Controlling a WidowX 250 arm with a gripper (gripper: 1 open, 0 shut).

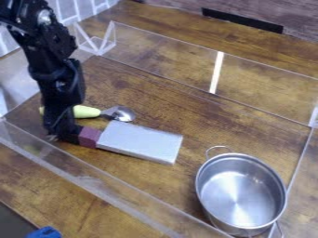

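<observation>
The black gripper is low at the left of the camera view, at the handle end of a cleaver-like tool with a maroon handle and a flat silver blade. Whether it grips the handle is hidden; its fingertips are dark and hard to tell apart. Behind the tool lie a pale yellow-green object and a small silver utensil head, partly hidden by the arm.
A steel pot stands at the lower right. Clear low walls border the wooden work area. A blue object is at the bottom left corner. The middle and back are clear.
</observation>
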